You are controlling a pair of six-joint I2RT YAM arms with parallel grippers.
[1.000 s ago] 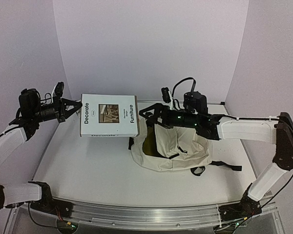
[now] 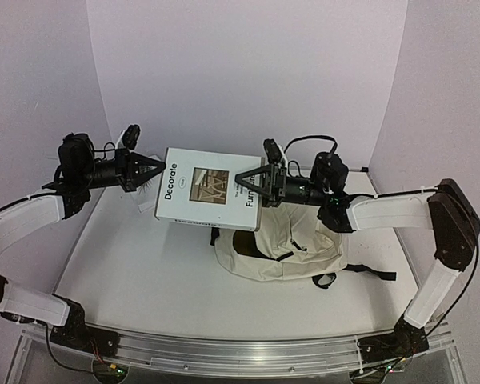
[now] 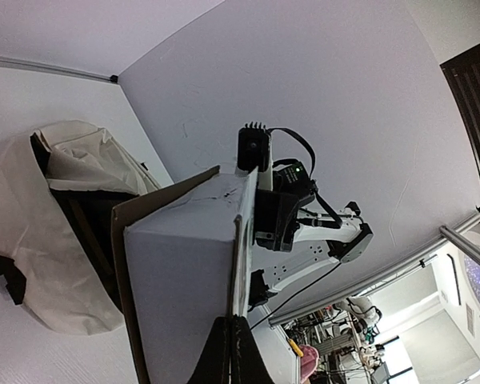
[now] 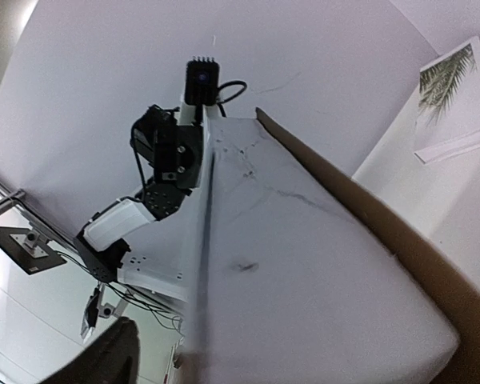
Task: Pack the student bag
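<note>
A large white box (image 2: 184,184) printed "Decorate Furniture" hangs tilted above the cream bag (image 2: 288,252), which lies open on the table. My left gripper (image 2: 156,164) is shut on the box's left edge; in the left wrist view its fingers (image 3: 222,360) meet at that edge. My right gripper (image 2: 248,178) reaches over the box's right end, fingers around the edge; whether they are closed on it I cannot tell. In the right wrist view the box's white side (image 4: 312,288) fills the lower middle, with the left arm beyond.
A white sheet with a palm print lies at the back left, mostly hidden in the top view. The table's front left (image 2: 144,280) is clear; black straps (image 2: 368,272) trail right of the bag.
My left gripper and the box have moved right, toward my right gripper and over the bag. The right gripper now overlaps the box's right end.
</note>
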